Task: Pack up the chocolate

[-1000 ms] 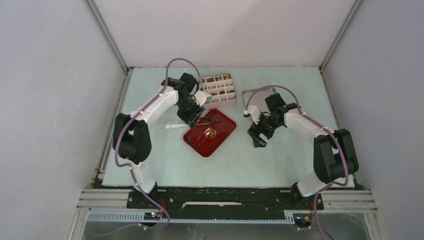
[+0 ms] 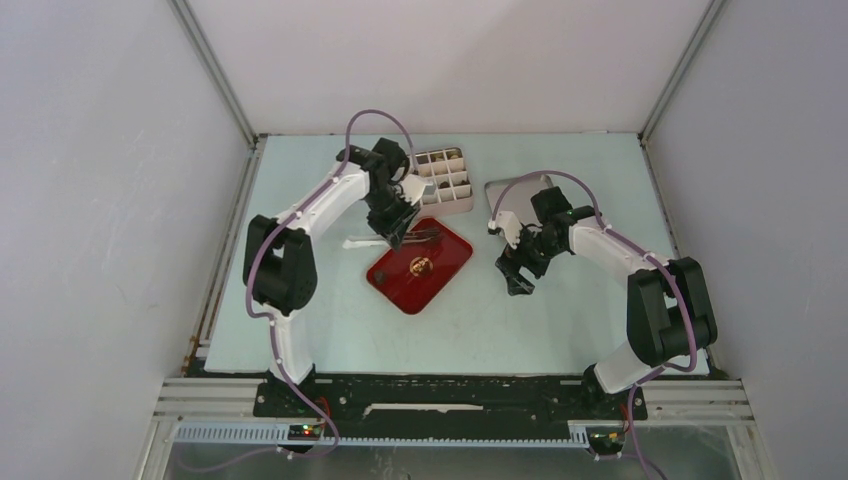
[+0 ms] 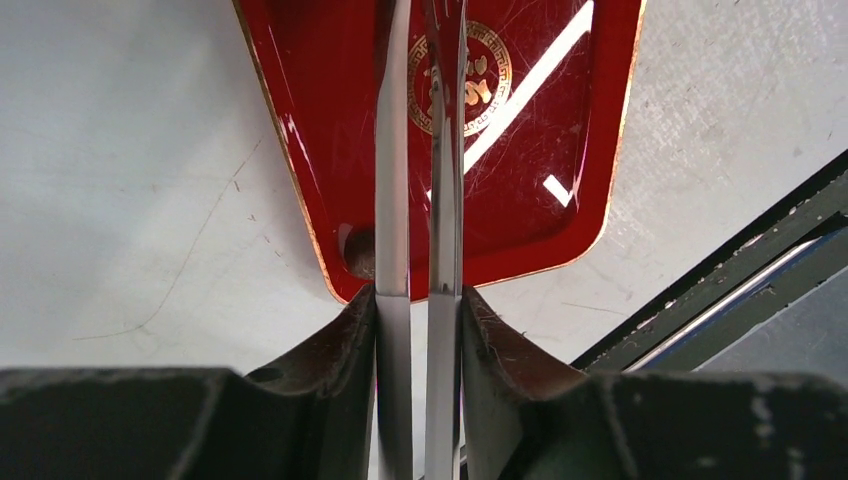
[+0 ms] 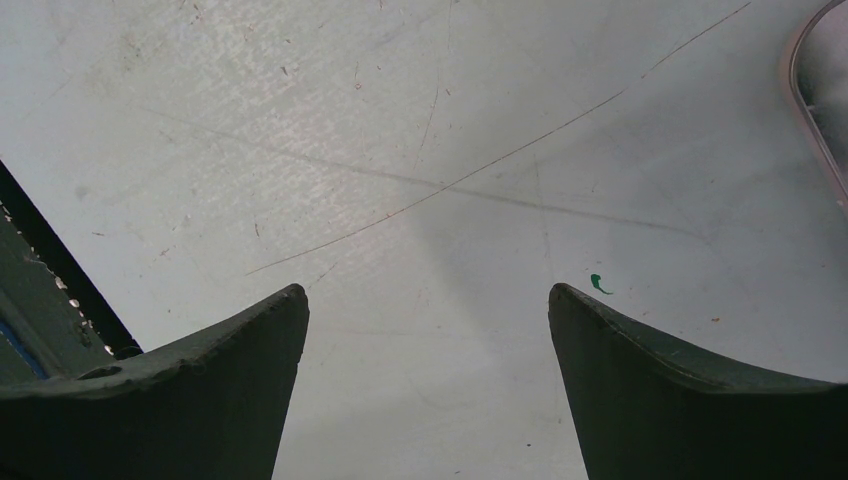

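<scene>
A red tray (image 2: 430,290) with a gold emblem lies mid-table; a small dark round piece (image 3: 356,251) rests near its corner. My left gripper grips long metal tongs (image 3: 445,200), their two blades slightly apart over the tray. In the top view the tips reach the tray's upper part, where any piece between them is hidden or too small to tell. A compartment box (image 2: 440,178) with some round pieces stands behind the tray. My right gripper is open above bare table, nothing between its fingers.
A grey tray (image 2: 505,195) lies at the back right, partly under the right arm. The front middle and left of the table are clear. Side walls and a back wall surround the table.
Compared with a second ago, my left arm and the tongs have moved right and toward the back. The right arm is still.
</scene>
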